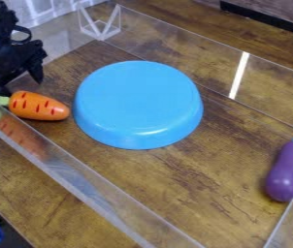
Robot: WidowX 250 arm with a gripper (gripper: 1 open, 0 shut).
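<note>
My black gripper [10, 58] is at the upper left edge of the camera view, partly cut off, just above an orange toy carrot [35, 106] with pale green leaves at the left. I cannot tell whether its fingers are open or shut. A large blue upturned dish or disc [138, 101] sits in the centre. A purple toy eggplant [286, 170] lies at the right.
The wooden floor [176, 203] is mostly clear below and right of the blue disc. A clear wall [91, 194] runs diagonally along the lower left, close beside the carrot. A white wire piece [100, 27] stands at the back.
</note>
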